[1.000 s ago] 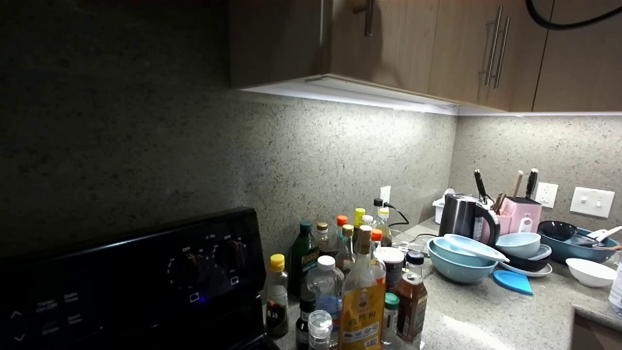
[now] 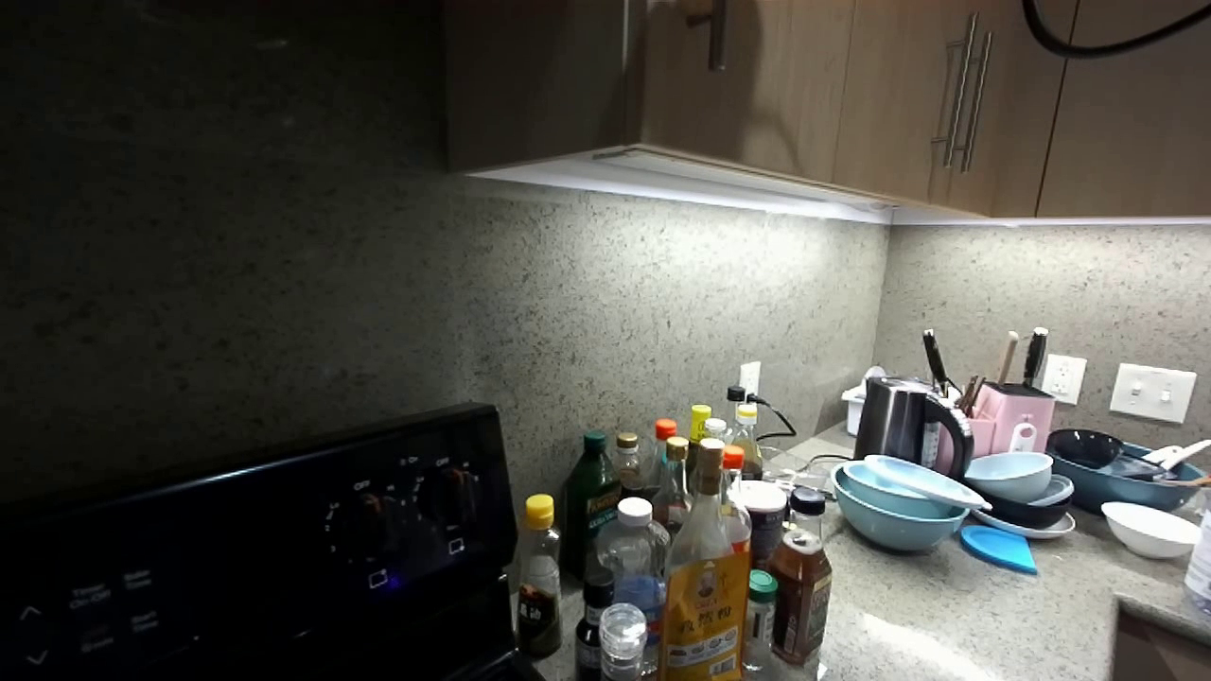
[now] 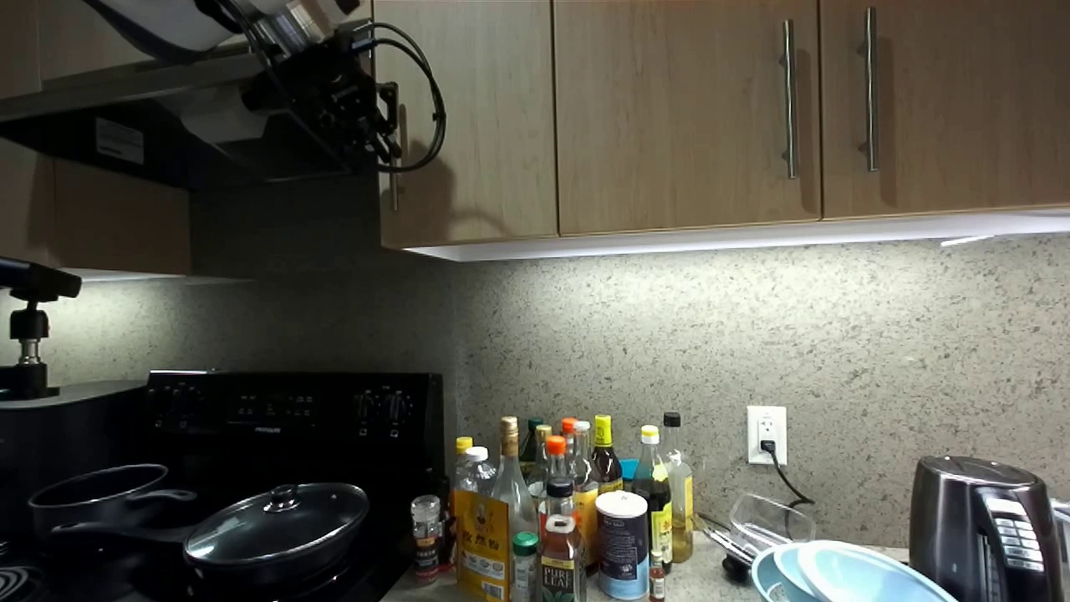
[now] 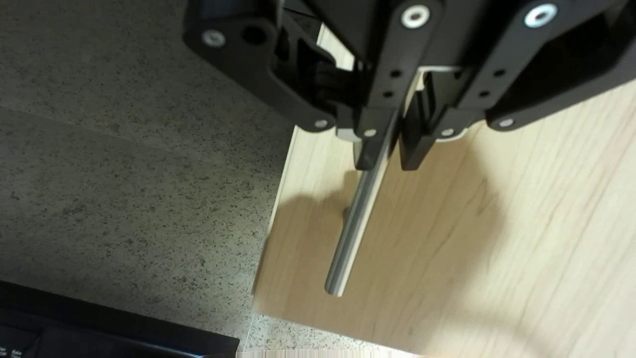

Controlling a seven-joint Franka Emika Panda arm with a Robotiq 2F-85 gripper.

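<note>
In the wrist view, my gripper is shut around a cabinet's metal bar handle, which runs up between the two fingers. The handle's lower end sticks out below the fingertips. Behind it is the pale wooden cabinet door, shaded by the arm; its left edge meets the speckled wall side. Exterior view 2 has the gripper at the upper left, beside the leftmost handle, with looping cables around it. In exterior view 1 only the lower part of that handle shows, and the gripper itself is out of frame.
The black range hood sits just left of the arm. Below are the stove with a lidded pan, and several bottles crowded on the counter. Two more handles are farther right. Open air lies in front of the doors.
The shadow on the cabinet door beside the handle has shifted slightly in exterior view 1. Bottles, bowls and stove look the same.
</note>
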